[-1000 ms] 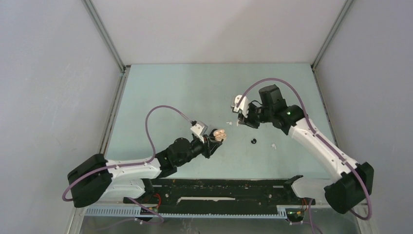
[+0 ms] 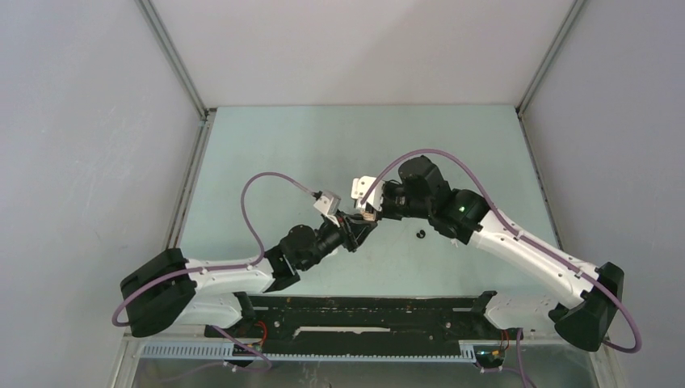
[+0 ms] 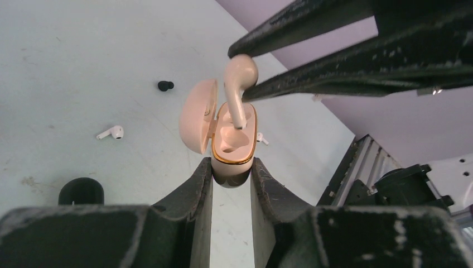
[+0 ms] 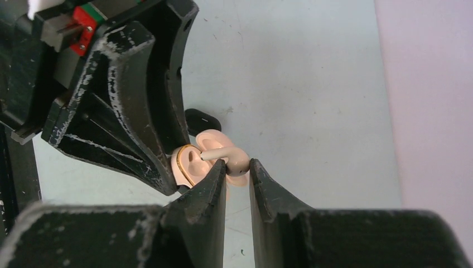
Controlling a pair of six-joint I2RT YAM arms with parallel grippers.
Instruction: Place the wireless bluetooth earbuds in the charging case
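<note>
A pink charging case [image 3: 232, 148] with a gold trim line stands with its lid [image 3: 196, 114] open, and my left gripper is shut on its lower part. Both wells visible in the case appear empty. A pink earbud [image 3: 240, 75] is held by its round head between the fingertips of my right gripper, which is shut on it. In the left wrist view the earbud's stem points down over the case, its tip overlapping one well. Whether the tip touches the case I cannot tell. In the top view the arms hide most of the case [image 2: 369, 215].
On the table lie a white earbud [image 3: 111, 133], a black earbud [image 3: 165, 85] and another small white piece [image 3: 261, 138] behind the case. A black rounded object [image 3: 81, 191] sits lower left. The far table [image 2: 323, 133] is clear.
My right gripper has moved left and slightly toward the front, from apart to right over the case. The left gripper has shifted a little to the right and away from the front edge with the case.
</note>
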